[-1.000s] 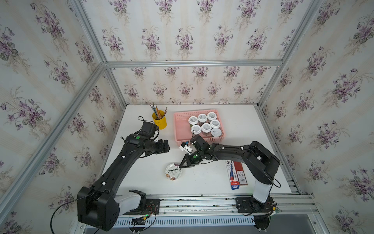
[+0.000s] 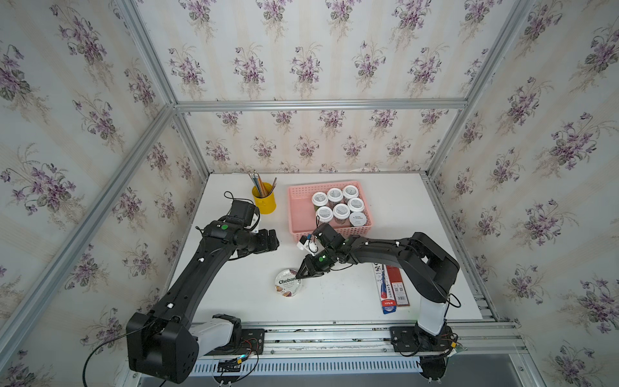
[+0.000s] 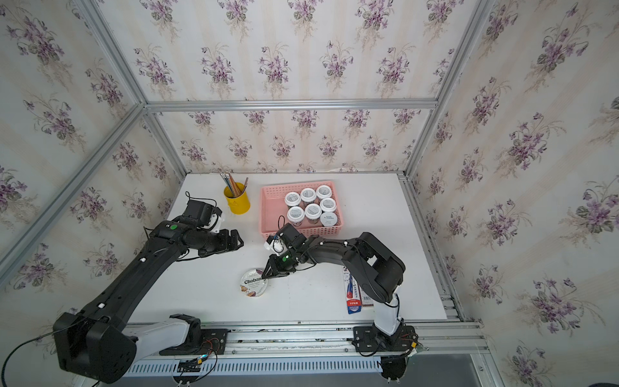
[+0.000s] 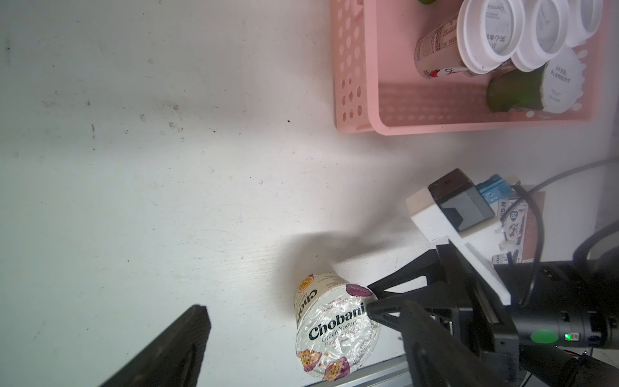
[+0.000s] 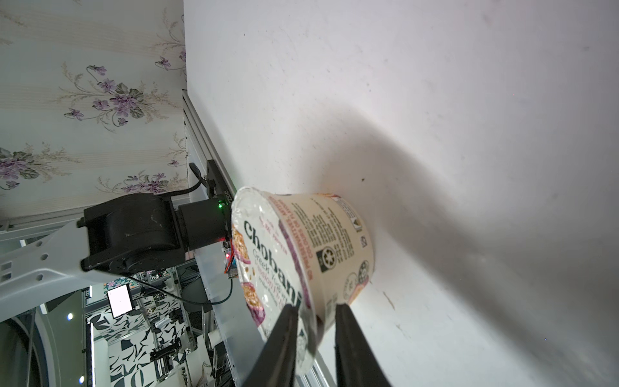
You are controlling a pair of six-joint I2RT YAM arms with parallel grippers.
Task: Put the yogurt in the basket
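The Chobani yogurt cup [image 2: 287, 286] [image 4: 335, 335] stands at the front middle of the table, lid up. My right gripper [image 2: 303, 271] is shut, its fingertips at the rim on the cup's right side; in the right wrist view the lid's edge is between them. My left gripper [image 2: 265, 240] hangs above the table, left of the cup and further back, its fingers wide apart and empty in the left wrist view. The pink basket [image 3: 272, 209] [image 4: 354, 71] behind holds several lidded cups, with bare floor at its left.
A yellow pencil holder [image 2: 264, 205] stands at the back left, beside the basket. Two flat boxes [image 2: 387, 296] lie at the front right, partly under the right arm. The table left of the cup is clear.
My left gripper has shifted slightly left. The yogurt cup has moved very slightly right. My right arm has barely moved.
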